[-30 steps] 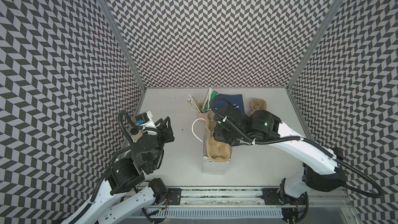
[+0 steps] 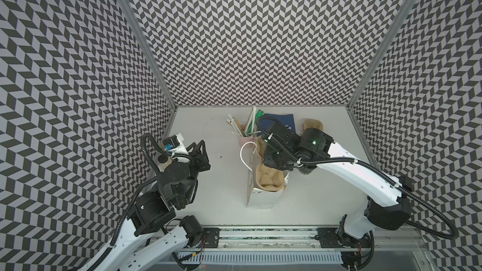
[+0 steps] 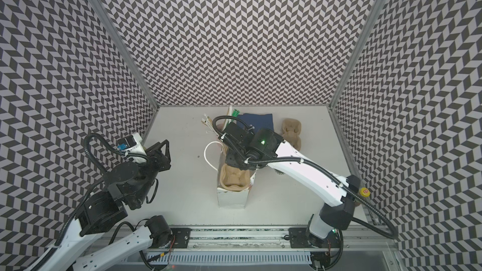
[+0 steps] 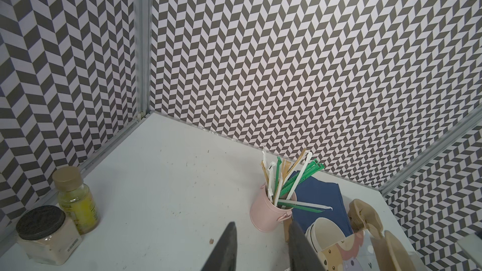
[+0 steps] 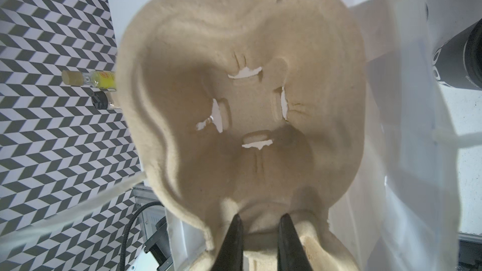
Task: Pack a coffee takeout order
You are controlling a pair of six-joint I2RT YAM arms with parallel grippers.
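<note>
My right gripper is shut on the middle of a tan pulp cup carrier (image 5: pixel 246 100). That carrier (image 2: pixel 270 177) sits in the mouth of a white paper bag (image 2: pixel 264 199), and the bag's thin walls show around it in the right wrist view. How deep its far end reaches is hidden by the right arm. Over the left of the table, my left gripper has its fingers apart and nothing between them. White cups (image 4: pixel 323 233) and a pink bucket of straws (image 4: pixel 267 213) stand behind the bag.
A second carrier (image 3: pixel 290 129) and a dark blue cloth (image 3: pixel 261 120) lie at the back right. Two jars, one yellow (image 4: pixel 80 205) and one black-lidded (image 4: pixel 48 235), stand at the left wall. A dark cup (image 5: pixel 459 60) is right of the bag. The left-middle table is clear.
The right gripper and the carrier have shifted a little to the right and slightly toward the back. The bag's white handle has swung rightward. The left arm looks unmoved.
</note>
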